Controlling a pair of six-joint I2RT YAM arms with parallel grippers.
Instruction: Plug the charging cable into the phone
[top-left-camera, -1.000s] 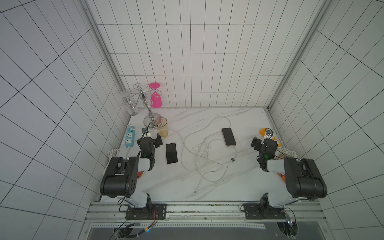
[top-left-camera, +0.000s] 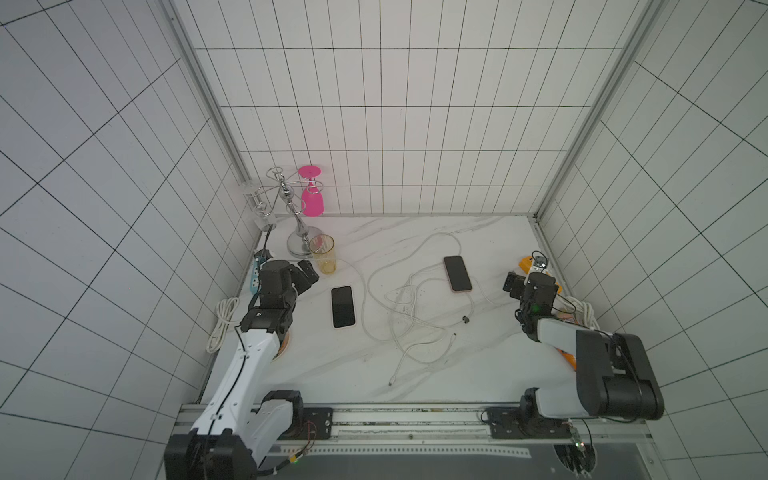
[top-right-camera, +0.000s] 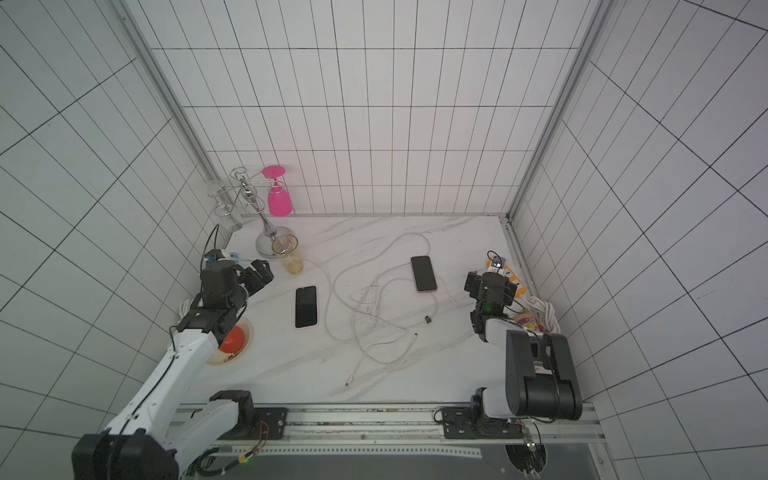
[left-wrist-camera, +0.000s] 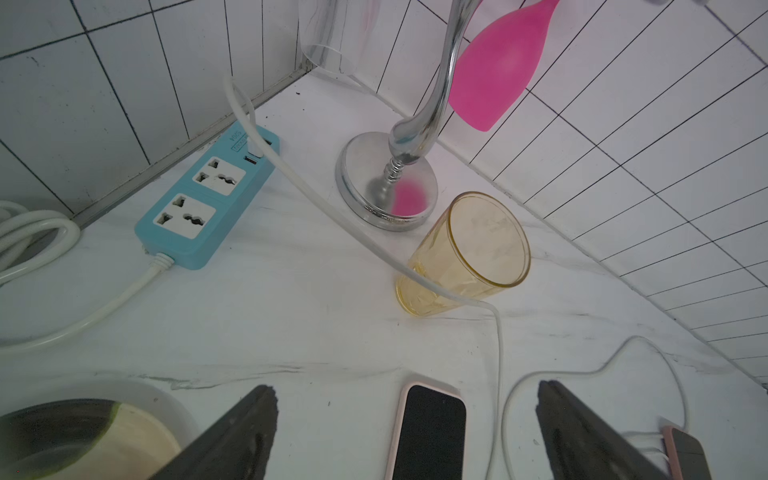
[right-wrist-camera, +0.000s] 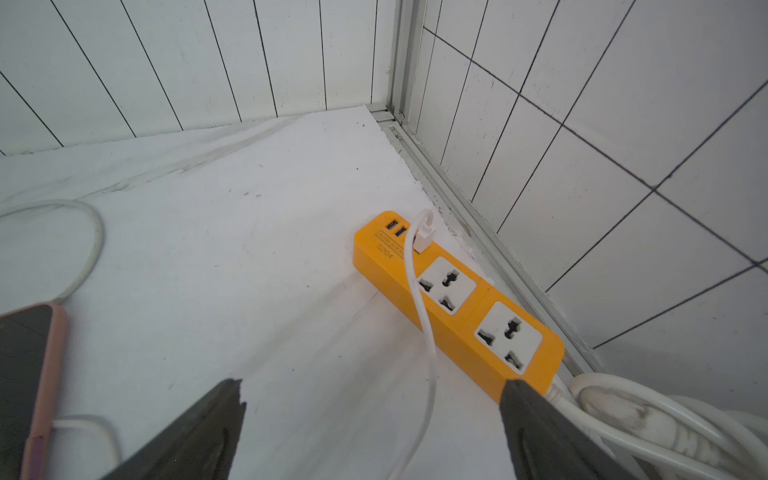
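Observation:
One phone (top-left-camera: 342, 306) lies left of centre, face up; another phone (top-left-camera: 458, 273) lies right of centre. White charging cables (top-left-camera: 421, 342) are tangled between them, with loose ends toward the front of the table. My left gripper hangs open above the left side, over the area beside the left phone and yellow glass, nothing between its fingers. My right gripper is open at the right side, left of the orange power strip, with the right phone at the left edge of its wrist view.
A blue power strip (left-wrist-camera: 196, 216), chrome stand (left-wrist-camera: 376, 180) with pink glass, and yellow glass (left-wrist-camera: 464, 256) occupy the back left. A bowl (top-right-camera: 232, 340) sits front left. An orange power strip (right-wrist-camera: 456, 304) lines the right wall. The back centre is fairly clear.
The left arm has extended and its gripper has shifted and turned at the left side. The right arm has moved slightly at its elbow. The objects on the table look unchanged.

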